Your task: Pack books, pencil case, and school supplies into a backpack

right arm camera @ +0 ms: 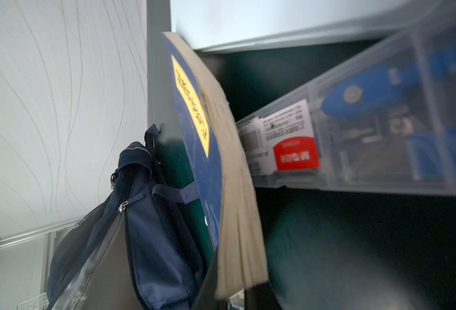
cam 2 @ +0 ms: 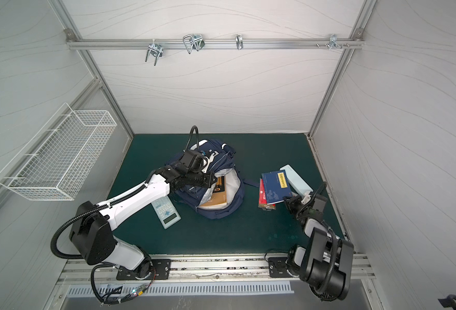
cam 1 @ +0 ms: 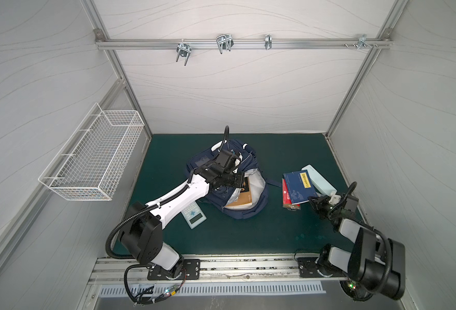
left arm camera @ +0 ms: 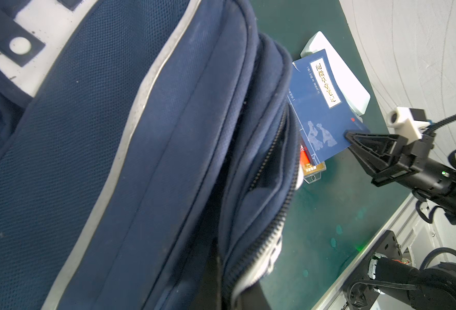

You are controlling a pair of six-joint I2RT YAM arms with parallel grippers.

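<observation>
My right gripper is shut on the near right corner of a blue book (left arm camera: 318, 98) with a pale title label. In the right wrist view its pages (right arm camera: 238, 206) are spread slightly apart toward the bottom. The book lies over a clear plastic case of blue tools (right arm camera: 372, 129) and something red (cam 1: 285, 195). A light blue case (cam 1: 319, 180) is just beyond the book. The navy backpack (cam 1: 261, 202) lies open, an orange-brown book (cam 1: 242, 199) inside. My left gripper (cam 1: 239, 179) is shut on the backpack's zipped edge, fingertips partly hidden by fabric.
A pale calculator (cam 1: 193, 215) lies left of the backpack, partly under the left arm. A white wire basket (cam 1: 101, 155) hangs on the left wall. Green table (cam 1: 269, 232) is bare in front, between the backpack and the right arm.
</observation>
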